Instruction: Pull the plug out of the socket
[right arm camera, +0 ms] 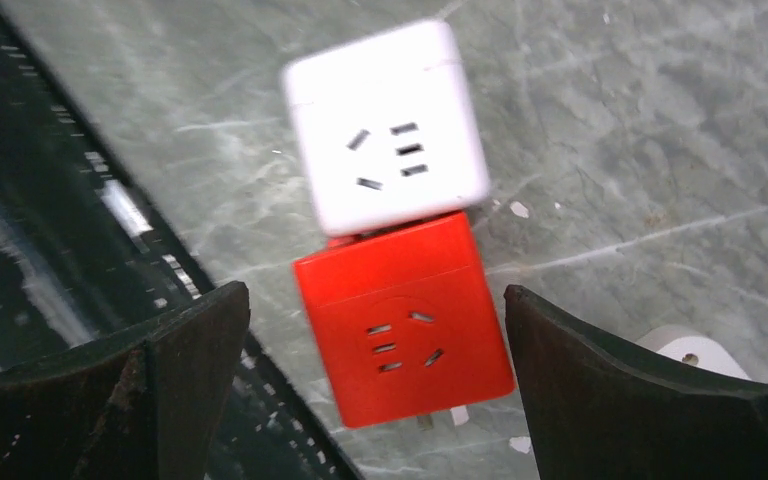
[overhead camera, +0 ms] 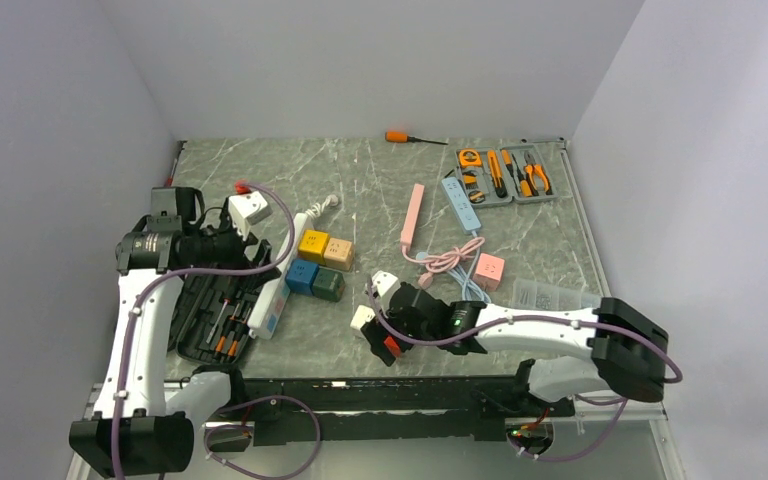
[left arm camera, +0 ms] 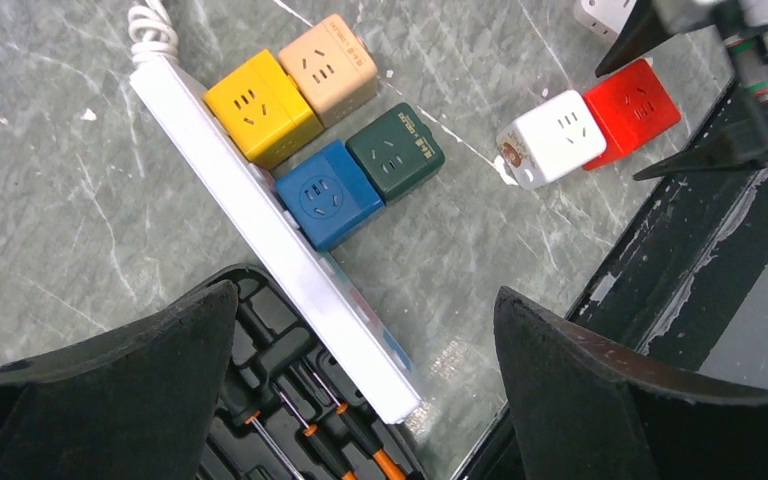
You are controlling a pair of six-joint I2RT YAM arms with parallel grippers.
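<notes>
A red socket cube [right arm camera: 405,320] sits beside a white one [right arm camera: 385,120] near the table's front edge. My right gripper [overhead camera: 385,342] is open and low over the red cube, which lies between and just beyond its fingertips in the right wrist view. Whether a plug joins the two cubes is unclear; something red shows at their junction. My left gripper is open above the white power strip [left arm camera: 270,240] and black tool case, at the table's left.
Yellow [overhead camera: 313,243], tan, blue and green cubes stand by the strip. Pink [overhead camera: 412,212] and blue [overhead camera: 460,205] strips with coiled cables, a pink cube and an orange tool set [overhead camera: 505,175] lie to the right.
</notes>
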